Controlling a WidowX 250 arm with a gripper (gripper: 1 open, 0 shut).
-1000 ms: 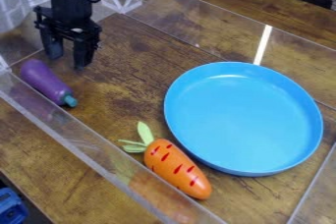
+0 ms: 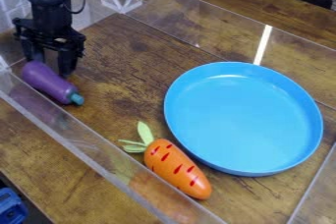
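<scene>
The black gripper (image 2: 49,41) is at the upper left, its fingers pointing down just behind and above a purple eggplant-like toy (image 2: 47,81) with a teal tip, which lies against the clear left wall. Whether the fingers are open or shut is hard to make out. A large blue plate (image 2: 243,120) fills the right side. An orange toy carrot (image 2: 176,168) with pale green leaves lies at the bottom centre.
Clear plastic walls (image 2: 92,149) border the wooden surface (image 2: 132,61). Bare wood lies in the middle and at the back. A blue object (image 2: 8,208) shows outside at the bottom left.
The gripper has moved left and slightly down, closer over the purple toy. The carrot and the plate have stayed in place.
</scene>
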